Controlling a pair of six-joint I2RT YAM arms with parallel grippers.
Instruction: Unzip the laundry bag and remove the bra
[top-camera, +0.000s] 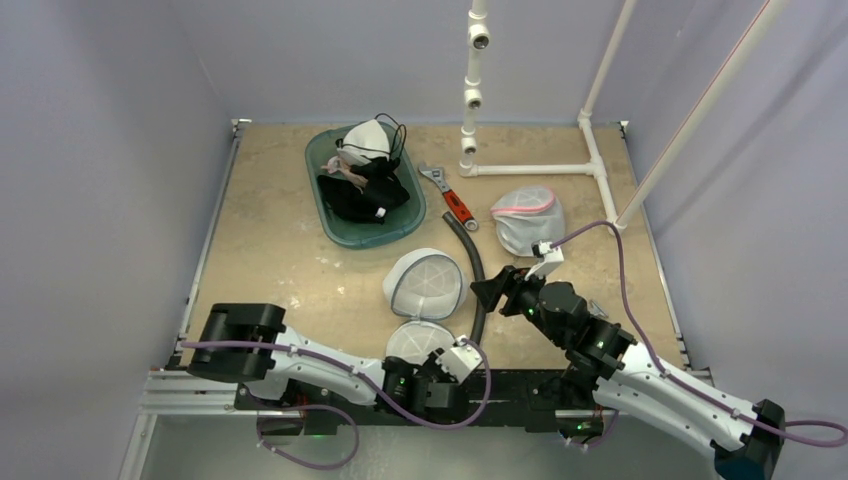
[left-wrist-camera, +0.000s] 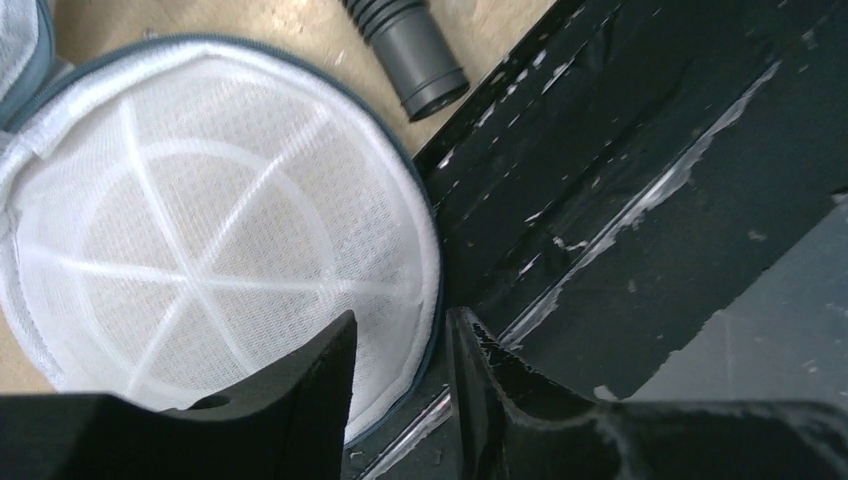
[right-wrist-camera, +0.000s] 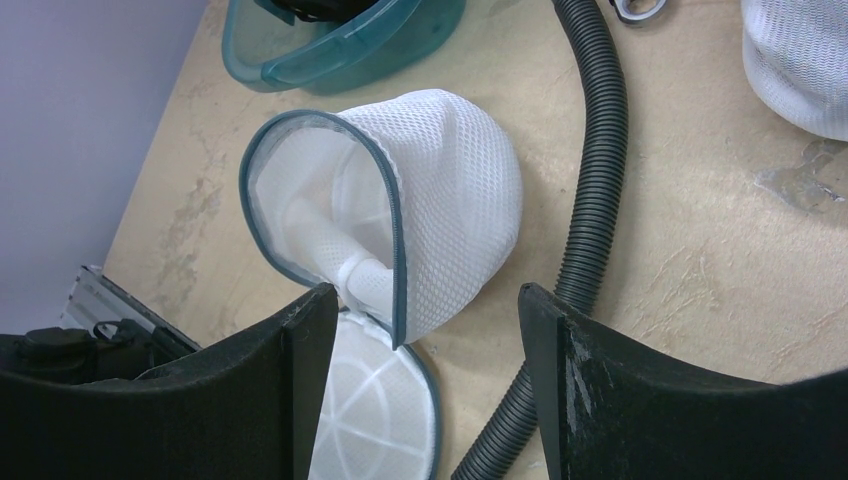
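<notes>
A white mesh laundry bag with grey trim (top-camera: 425, 280) stands unzipped on the table, its round lid folded out toward the front edge; in the right wrist view its open body (right-wrist-camera: 450, 190) shows white mesh or plastic inside, no bra visible. My left gripper hangs over the lid's rim at the front edge, fingers apart with nothing between. My right gripper stands open just right of the bag, near the black hose. A green basket (top-camera: 330, 225) at the back holds dark, white and beige cloth items, possibly bras.
A black corrugated hose (top-camera: 470, 250) lies right of the bag, an adjustable wrench (top-camera: 455, 203) behind it, and a pink-zipped mesh bag (top-camera: 520, 225) at the back right. White pipes (top-camera: 530, 170) stand at the back. The left of the table is clear.
</notes>
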